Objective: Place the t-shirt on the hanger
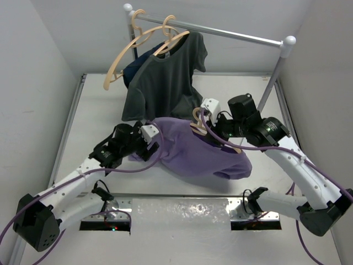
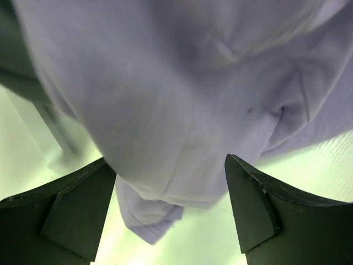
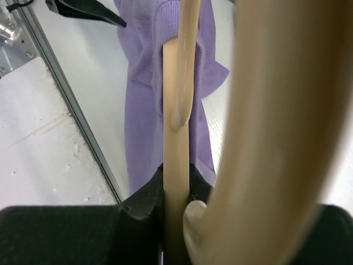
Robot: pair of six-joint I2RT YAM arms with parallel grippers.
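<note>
The purple t-shirt (image 1: 190,149) spreads between the two arms in the top view, above the table. My right gripper (image 1: 216,128) is shut on the wooden hanger (image 1: 197,125); in the right wrist view the hanger's bar (image 3: 175,138) runs between dark fingers and into the shirt's ribbed opening (image 3: 168,22). At the shirt's left part is my left gripper (image 1: 151,144). Its fingers (image 2: 83,193) stand wide apart in the left wrist view, with purple cloth (image 2: 165,138) lying beyond and across the gap, not pinched.
Behind, a metal rack rail (image 1: 220,33) carries a dark grey t-shirt (image 1: 171,77), a navy garment (image 1: 138,66) and wooden hangers (image 1: 118,58). The grey shirt's hem hangs close to the left gripper. Open white table (image 1: 83,160) shows at the left front.
</note>
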